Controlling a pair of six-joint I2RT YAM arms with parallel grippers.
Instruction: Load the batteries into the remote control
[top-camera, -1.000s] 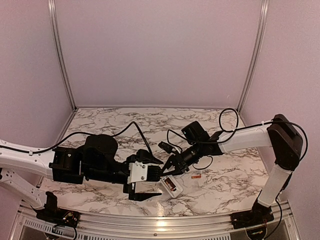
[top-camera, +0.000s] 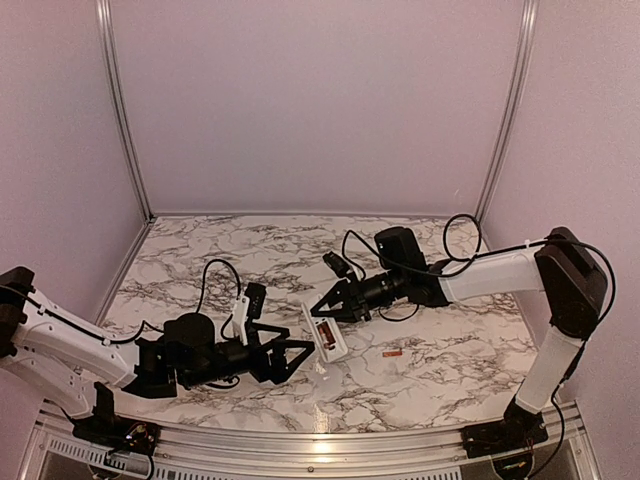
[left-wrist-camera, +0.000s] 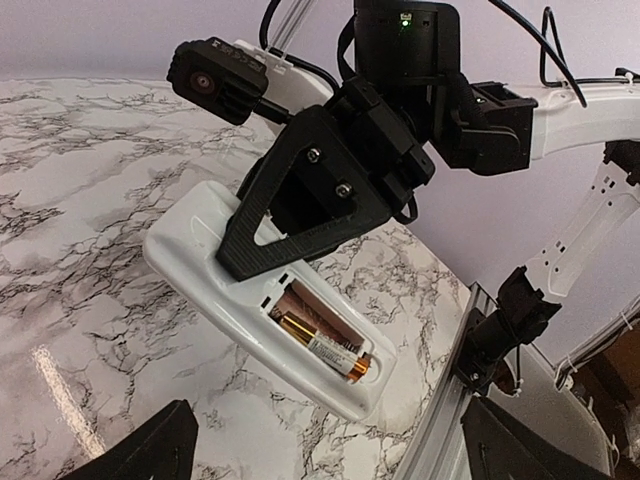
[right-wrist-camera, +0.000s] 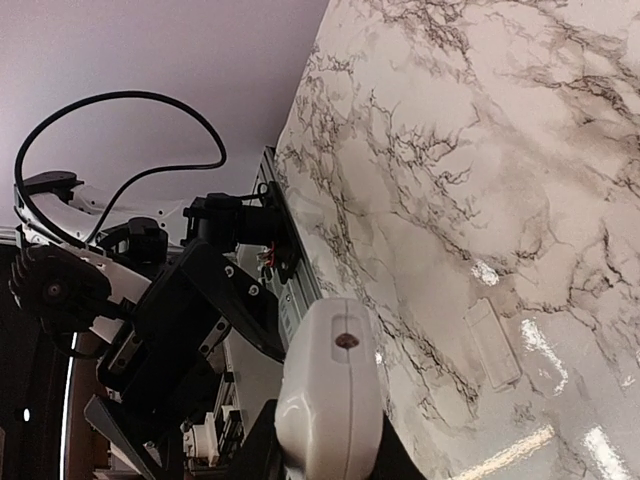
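My right gripper (top-camera: 335, 305) is shut on the white remote (top-camera: 330, 340), holding it tilted above the table by its upper end. In the left wrist view the remote (left-wrist-camera: 200, 250) shows its open compartment, with one orange-and-black battery (left-wrist-camera: 322, 345) lying along one side and the other side uncovered. My left gripper (top-camera: 300, 350) stands open just left of the remote, nothing between its fingers; its fingertips (left-wrist-camera: 150, 445) show at the bottom of its wrist view. A small orange battery (top-camera: 392, 353) lies on the marble table to the right.
A clear flat piece (right-wrist-camera: 492, 342) lies on the table below the remote. The back of the marble table (top-camera: 280, 240) is free. A metal rail (top-camera: 250, 432) runs along the front edge, and walls enclose the sides and back.
My right gripper has lifted the remote up from where it was lower a second ago. My left gripper has drawn back and down, away from over the remote.
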